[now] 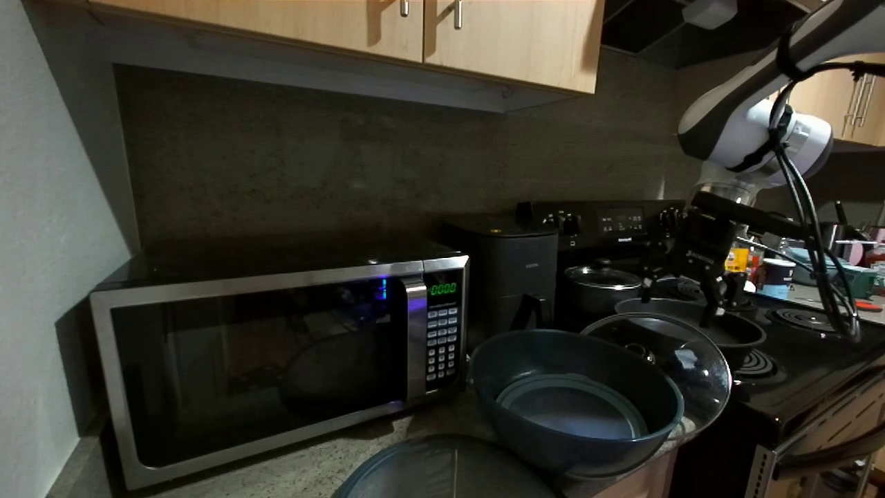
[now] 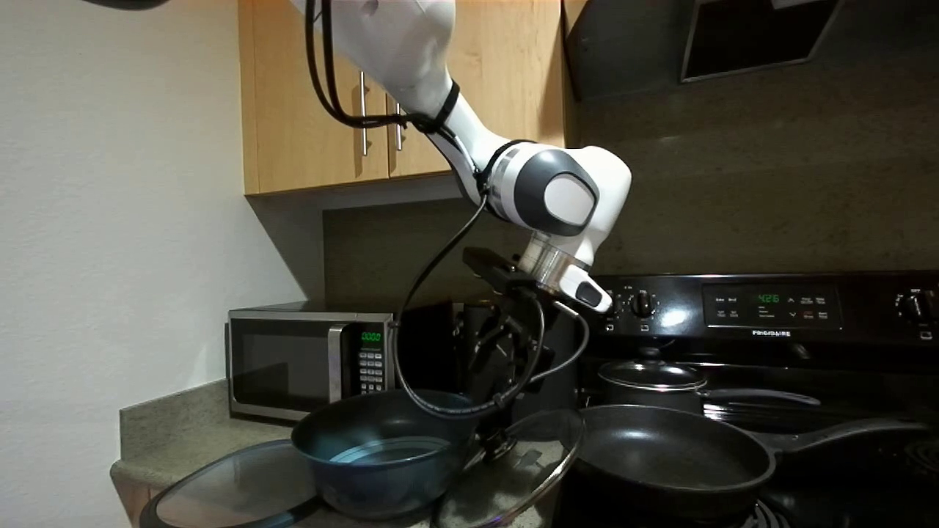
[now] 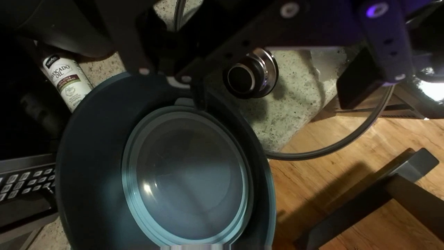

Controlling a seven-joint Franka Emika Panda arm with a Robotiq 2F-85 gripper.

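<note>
My gripper (image 1: 682,302) stands open, its two fingers wide apart with nothing between them. In exterior view 1 it hangs above the glass lid and pan area; in exterior view 2 the arm partly hides it. A clear glass lid (image 1: 703,372) with a dark rim leans beside the large dark teal bowl (image 1: 531,444). The lid's round knob (image 3: 249,75) shows between my fingers' lines in the wrist view, apart from them. Inside the bowl lies a smaller round teal-rimmed piece (image 3: 185,179) with a translucent centre. One finger (image 3: 199,96) overlaps the bowl's edge in the image.
A microwave (image 1: 274,365) stands left of the bowl, with a black air fryer (image 1: 514,265) behind. On the stove are a frying pan (image 2: 669,453) and a lidded pot (image 2: 651,387). Another lid (image 2: 242,493) lies left of the bowl. An avocado oil bottle (image 3: 66,79) sits by the microwave.
</note>
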